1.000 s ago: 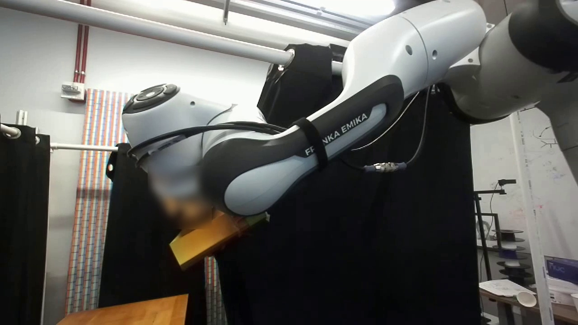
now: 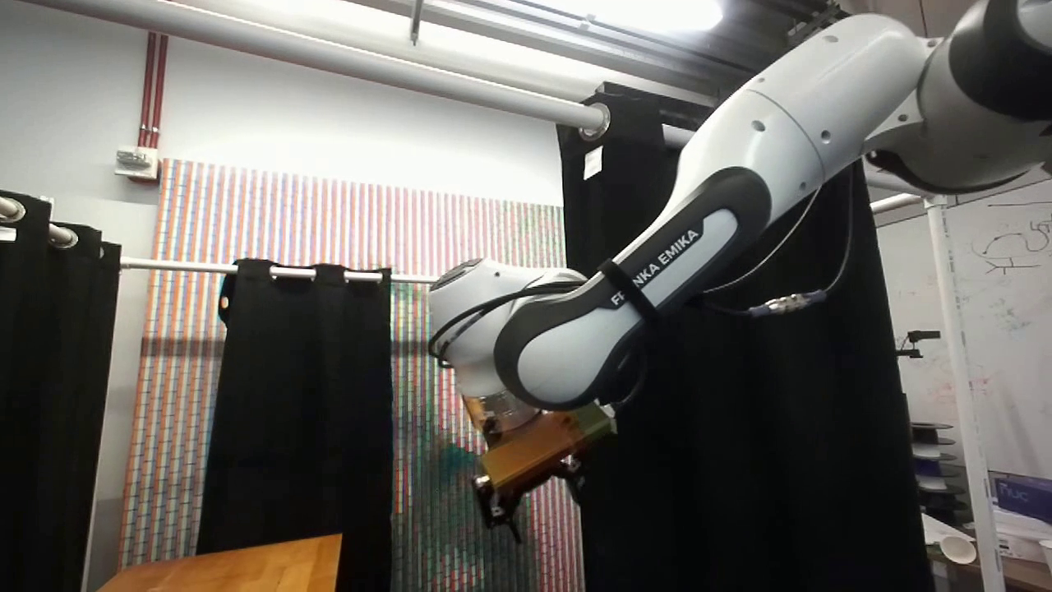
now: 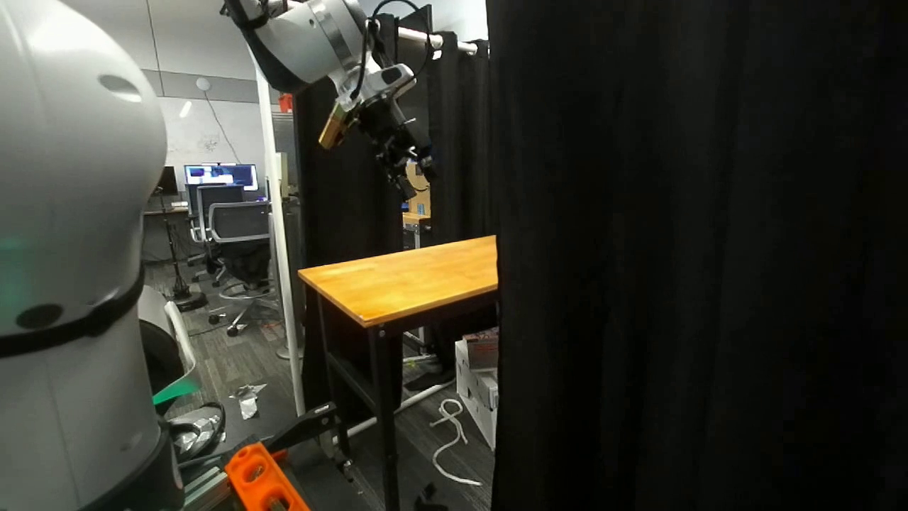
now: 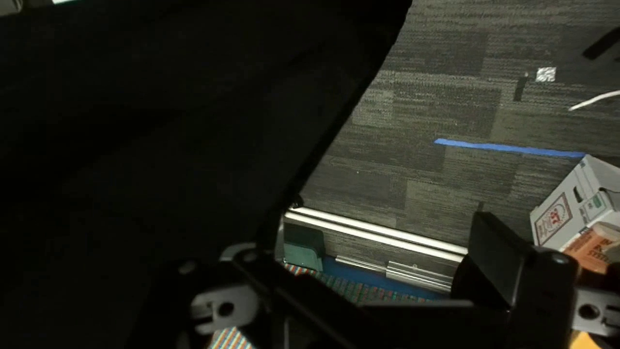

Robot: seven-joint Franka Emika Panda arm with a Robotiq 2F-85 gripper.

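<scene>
My gripper (image 3: 415, 177) hangs in the air above and behind the wooden table (image 3: 400, 277), tilted downward. In the wrist view its fingers stand open, and no held object shows between the dark fingers. A black curtain (image 4: 174, 128) fills the left of that view, close by; whether a finger touches it I cannot tell. In exterior view 1 the gripper is under the arm's orange-brown mount, in front of the striped wall panel (image 2: 463, 217) and left of a wide black curtain (image 2: 749, 444). The visible tabletop is bare.
Another black curtain (image 3: 698, 255) hides the right half of exterior view 2. A narrower curtain (image 2: 296, 424) hangs behind the table. On the carpet are a white box (image 4: 572, 200), blue tape (image 4: 508, 148) and a white rope (image 3: 451, 434). Curtain rods run overhead.
In exterior view 1 the arm and gripper have moved right. The wide curtain's left edge has also shifted right, baring more striped panel between the curtains.
</scene>
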